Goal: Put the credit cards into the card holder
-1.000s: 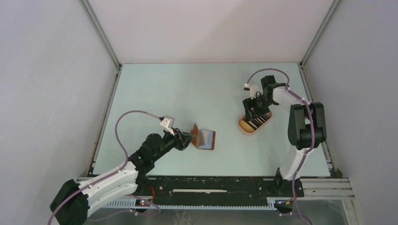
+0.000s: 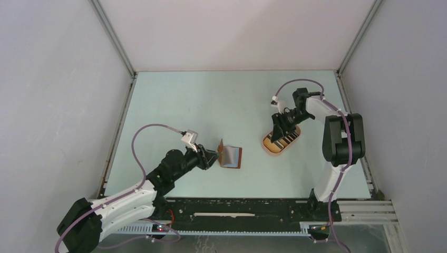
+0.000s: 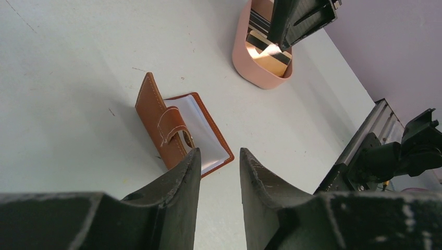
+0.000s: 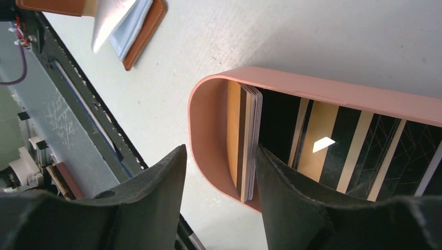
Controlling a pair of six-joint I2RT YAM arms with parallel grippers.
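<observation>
The brown card holder (image 2: 240,158) lies unfolded at mid-table, its left cover (image 3: 152,112) standing up with a curled strap (image 3: 174,125). My left gripper is part open by the holder's cover; no object shows between its fingers. Several credit cards stand on edge in a pink oval container (image 4: 344,86). Near its left end is a tight stack of cards (image 4: 253,130). My right gripper is open over that end, its right finger (image 4: 271,169) right against the stack. Whether the other finger touches anything, I cannot tell.
A spaced row of dark and tan cards (image 4: 326,140) fills the rest of the container. Bare table (image 2: 200,100) lies behind the holder and on its left. A dark rail (image 2: 232,208) runs along the front edge.
The pink container has slid slightly left and toward the front with my right gripper. My left gripper has edged right, and the holder's cover stands farther right than before.
</observation>
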